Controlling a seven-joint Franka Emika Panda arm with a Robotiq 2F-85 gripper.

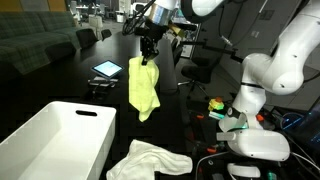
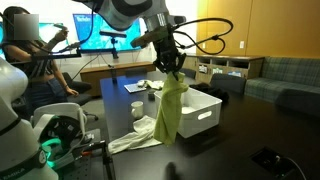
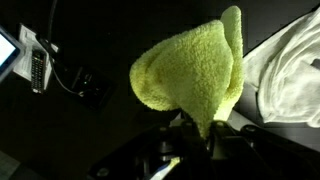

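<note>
A yellow-green cloth (image 1: 143,88) hangs down from my gripper (image 1: 146,58), which is shut on its upper end, above the black table. In exterior view 2 the cloth (image 2: 168,112) dangles in front of the white box (image 2: 200,110). The wrist view has the cloth (image 3: 190,70) spreading out above the dark fingers, hiding their tips. A white cloth (image 1: 150,162) lies crumpled on the table near the front. The white box (image 1: 62,140) stands open to the left, with its visible inside empty.
A tablet (image 1: 107,69) and a small dark device with a cable (image 1: 88,112) lie farther back. At the right stands my own white arm (image 1: 255,140). Much of the black tabletop (image 2: 245,150) is bare.
</note>
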